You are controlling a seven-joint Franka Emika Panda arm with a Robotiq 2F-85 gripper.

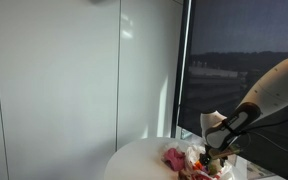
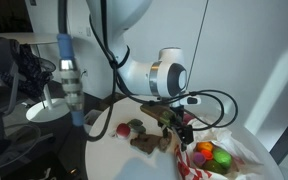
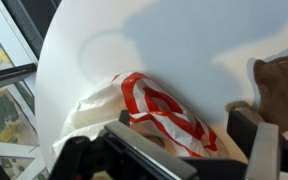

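Observation:
My gripper points down at the table with its fingers apart, and nothing shows clamped between them. In the wrist view a red-and-white plastic bag (image 3: pixel 164 108) lies below and between the fingers. A brown soft thing (image 3: pixel 281 92) is near the right finger; exterior view 2 shows this brown thing (image 2: pixel 146 143) on the table beside the gripper (image 2: pixel 174 146). In exterior view 2, to the gripper's right, colourful toy-like pieces, including a green one (image 2: pixel 221 157) and an orange one (image 2: pixel 205 149), sit in the bag. In exterior view 1 the gripper (image 1: pixel 219 154) partly covers these pieces.
A round white table (image 1: pixel 134 160) carries everything, with free room on its left side. A red item (image 2: pixel 123 130) and a cup-like item (image 2: pixel 137 127) stand behind the brown thing. A dark chair is off to the left.

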